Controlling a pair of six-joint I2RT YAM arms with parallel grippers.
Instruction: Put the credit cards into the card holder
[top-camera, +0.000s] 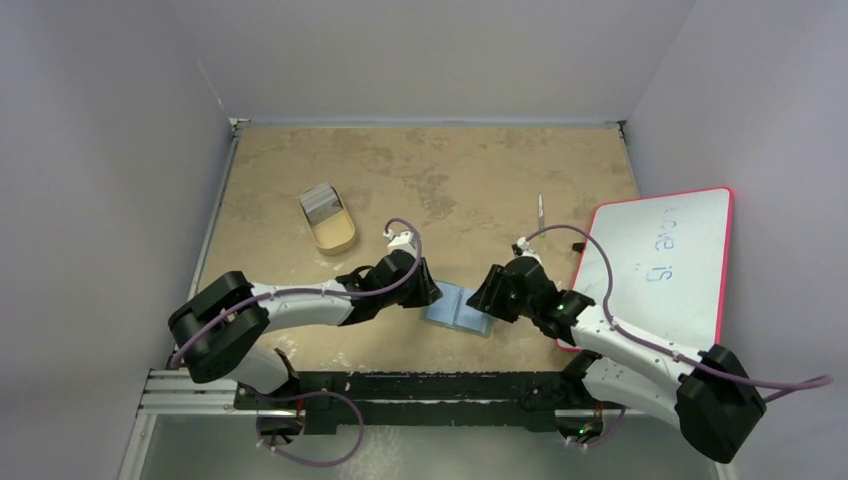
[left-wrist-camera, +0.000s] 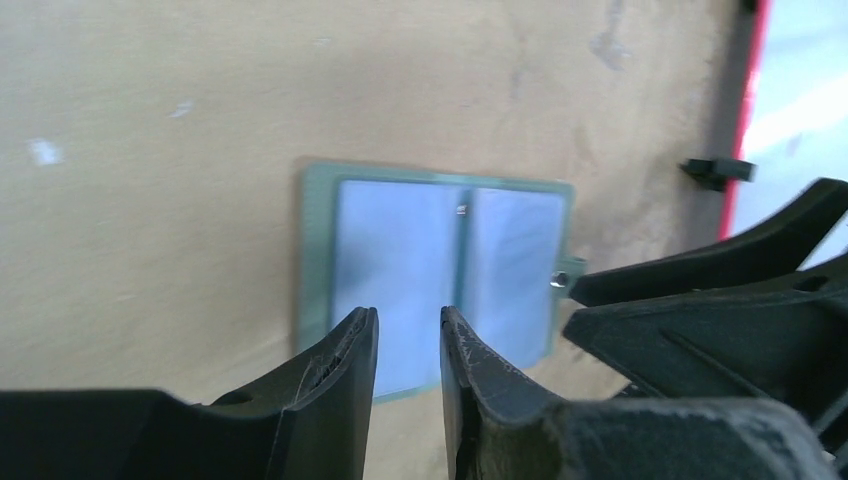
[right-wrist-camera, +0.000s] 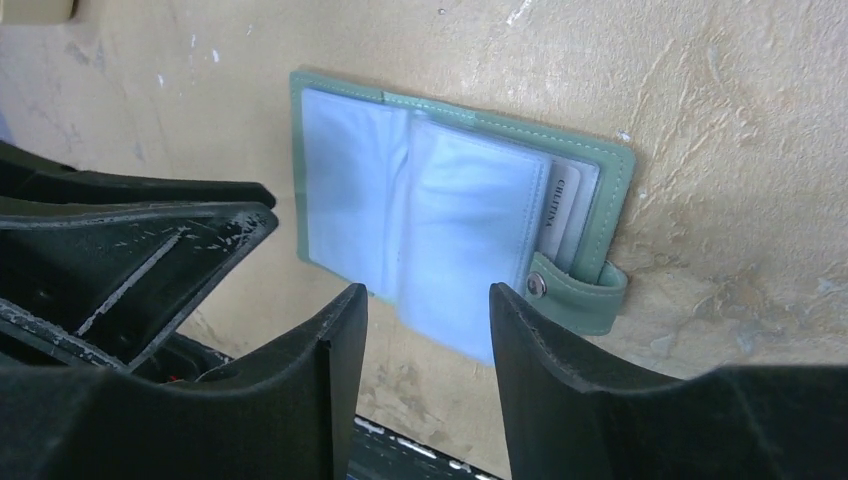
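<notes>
An open blue card holder (top-camera: 448, 303) with green edging lies between my grippers. In the right wrist view, cards (right-wrist-camera: 560, 205) show in its right-hand pocket (right-wrist-camera: 460, 230), beside a green strap with a snap (right-wrist-camera: 575, 295). My left gripper hovers over the holder's left half; its fingertips are close together, and whether anything is between them is hidden or too small to tell. My right gripper is above the right half, fingers apart, nothing visible between them. A beige tray (top-camera: 333, 228) with a stack of grey cards (top-camera: 319, 202) sits at the back left.
A red-rimmed whiteboard (top-camera: 650, 270) fills the right side, with a thin pen (top-camera: 541, 214) near it. The back of the table is mostly clear. The two grippers are close to each other.
</notes>
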